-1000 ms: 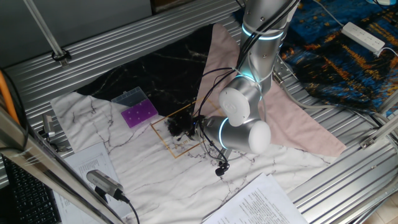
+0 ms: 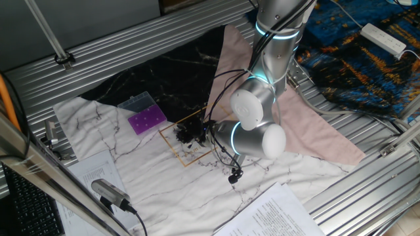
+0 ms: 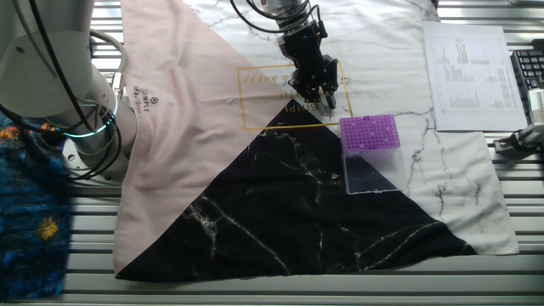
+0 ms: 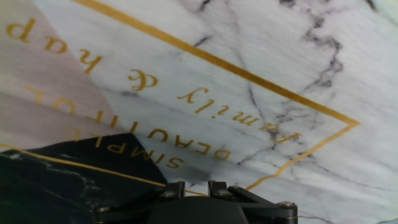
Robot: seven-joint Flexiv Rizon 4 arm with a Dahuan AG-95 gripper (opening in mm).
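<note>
My black gripper shows at the bottom of the wrist view. A narrow gap separates its two fingers, with nothing between them and the printed cloth beyond. In the second exterior view the gripper (image 3: pixel 326 104) points down over the gold-framed lettering on the cloth, left of a purple rack (image 3: pixel 370 133). This rack has a grid of small holes and adjoins a clear lid or tray (image 3: pixel 372 172). In the first exterior view the gripper (image 2: pixel 189 131) is a dark shape inside the gold frame, right of the purple rack (image 2: pixel 147 120); its fingertips are hard to make out.
The cloth (image 3: pixel 246 229) in pink, black and white marble covers the ribbed metal table. Printed papers (image 2: pixel 270 213) lie at its edge, and a camera (image 2: pixel 110 192) on a stand is nearby. Cloth around the rack is mostly bare.
The gripper's dark outline inside the gold frame has shifted slightly, and a small cabled part under the wrist has moved a little. The rack and papers stay in place.
</note>
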